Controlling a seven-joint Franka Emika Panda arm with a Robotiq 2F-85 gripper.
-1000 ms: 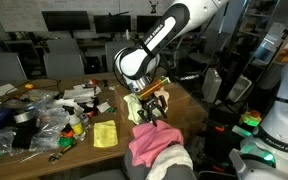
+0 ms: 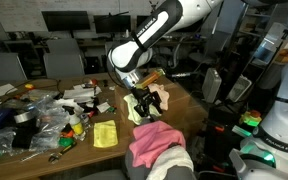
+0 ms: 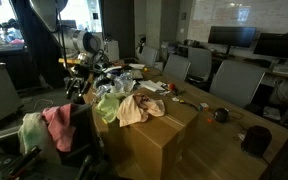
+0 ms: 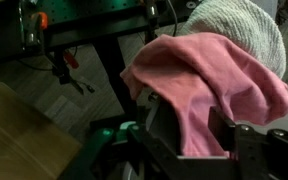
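Note:
A pink cloth (image 2: 154, 142) is draped beside the near edge of the table, partly over a whitish cloth (image 2: 172, 164). In the wrist view, a narrow fold of the pink cloth (image 4: 191, 105) runs down to the dark fingers (image 4: 227, 132). There my gripper appears shut on that fold, though its tips are dark and blurred. From exterior view 1, the gripper (image 2: 156, 109) hangs just above the upper end of the pink cloth. The whitish towel (image 4: 246, 35) lies behind the pink one in the wrist view.
The wooden table (image 2: 92, 155) carries a yellow cloth (image 2: 105, 134), a pale green cloth (image 2: 136, 108), plastic bags (image 2: 52, 122) and bottles. Chairs (image 2: 61, 62) line its far side. A dark stand (image 4: 114, 70) rises beside the cloths in the wrist view.
My gripper has risen a little from close against the pink cloth. The upper part of the cloth has shifted slightly; the table items have stayed put.

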